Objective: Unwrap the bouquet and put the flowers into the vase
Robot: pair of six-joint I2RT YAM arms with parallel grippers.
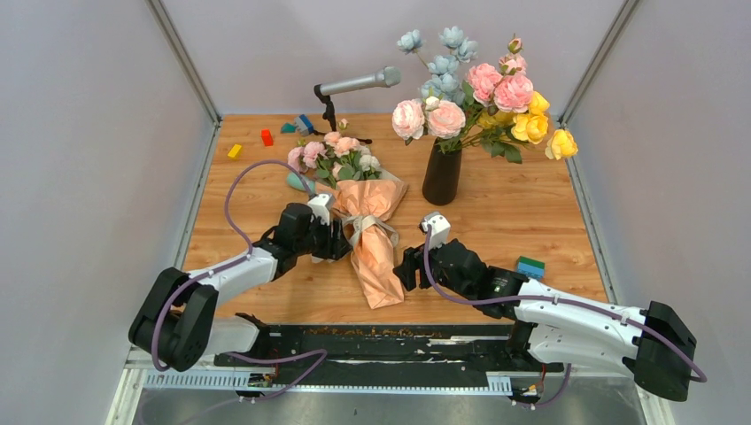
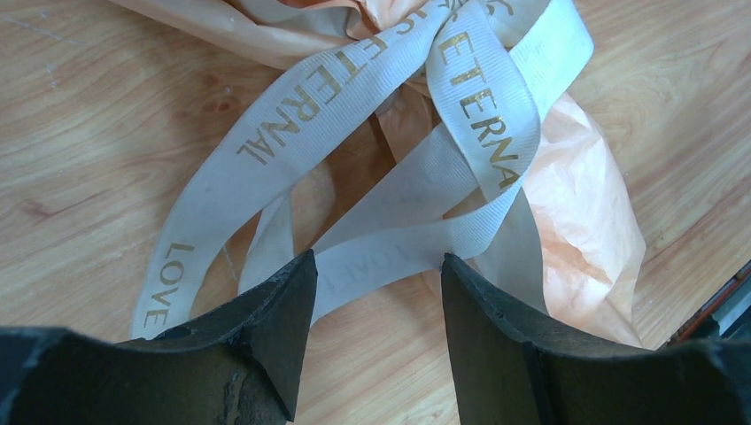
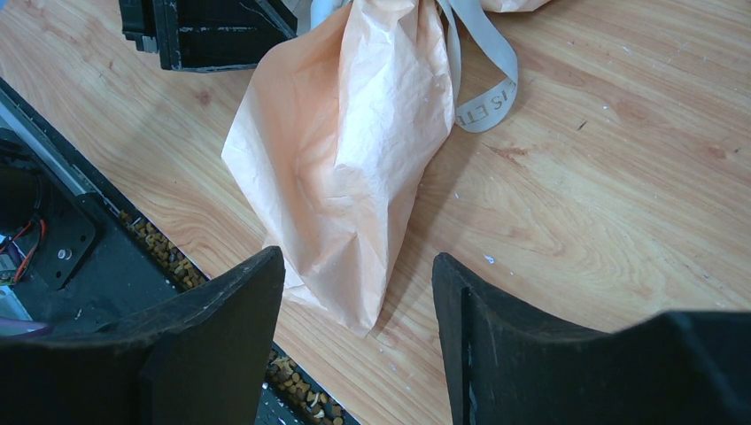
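Observation:
A bouquet of pale pink and white flowers [image 1: 341, 159] lies on the table in peach paper [image 1: 372, 266], tied by a printed white ribbon [image 2: 292, 124]. My left gripper is open over the ribbon at the knot's left side. My right gripper is open over the lower end of the paper wrap [image 3: 345, 195], near its right edge. A dark vase [image 1: 440, 177] stands upright at the back right, holding blue, pink and yellow flowers.
A microphone on a stand [image 1: 354, 82] is at the back. Small blocks [image 1: 267, 137] lie back left, and a green-blue block [image 1: 530, 267] sits at the right. The table [image 1: 221, 221] is clear at the front left.

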